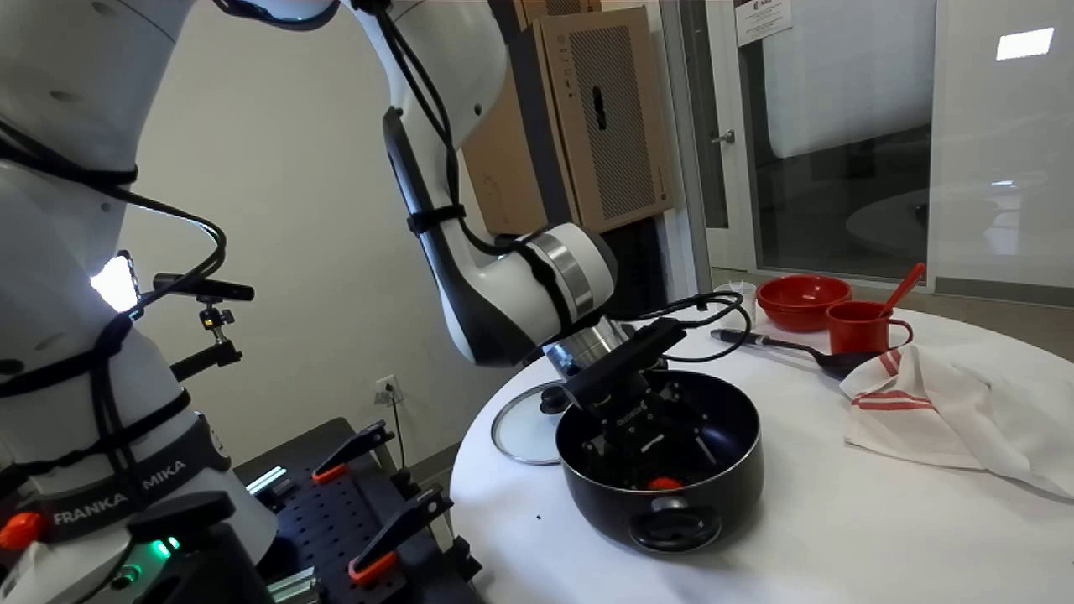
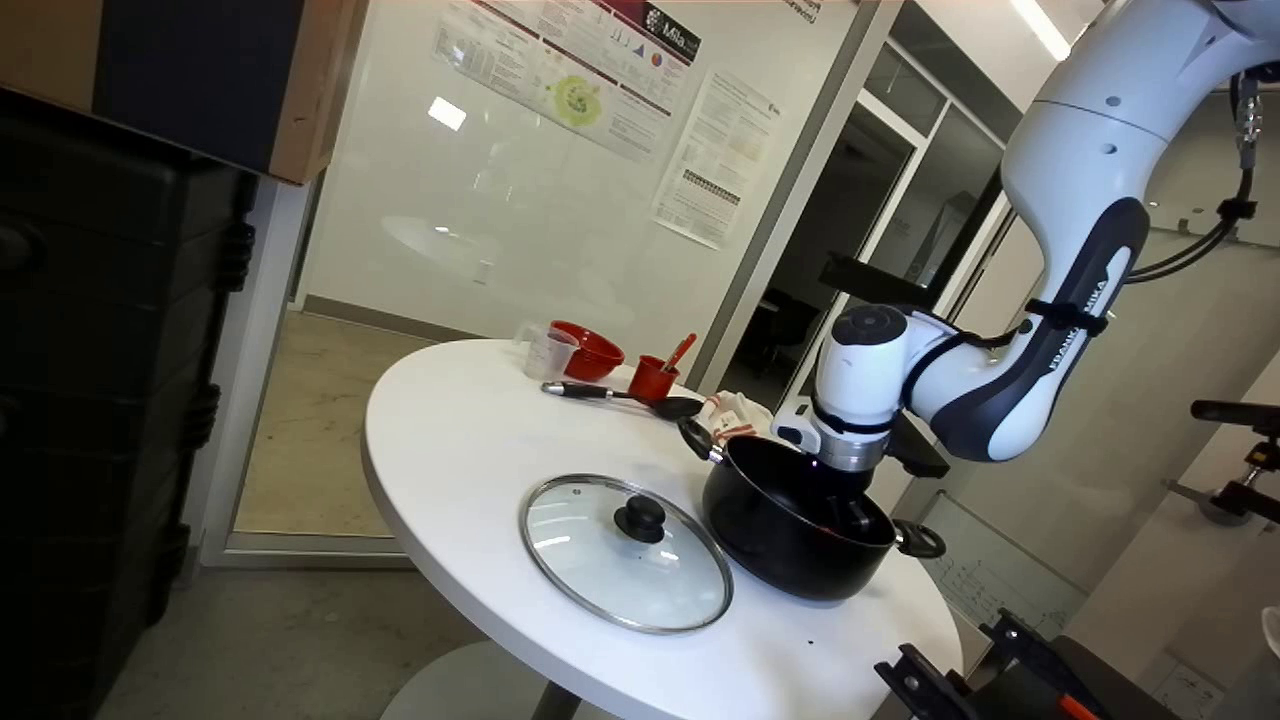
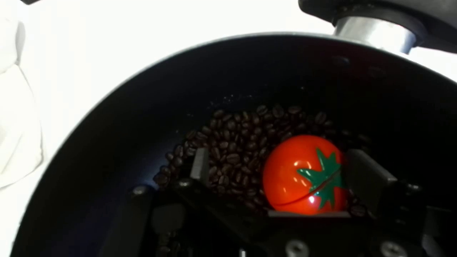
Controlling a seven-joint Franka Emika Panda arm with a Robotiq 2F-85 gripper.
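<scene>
Down inside the black pot (image 1: 596,495), my gripper stands open, its fingers spread apart. A red toy tomato (image 3: 295,171) with a green star-shaped top lies between them, close to the right finger (image 3: 369,177) and well clear of the left finger (image 3: 200,164). Whether the right finger touches it I cannot tell. Dark coffee beans (image 3: 233,147) cover part of the pot's bottom around the tomato. From the side, only a bit of the tomato (image 1: 664,484) shows past the gripper.
The glass lid (image 2: 576,528) lies flat on the table beside the pot. Farther off are a red bowl (image 1: 803,302), a red mug (image 1: 857,330), a black spatula (image 1: 785,346) and a white cloth (image 1: 946,413). Pot walls surround the gripper. The table's front right is clear.
</scene>
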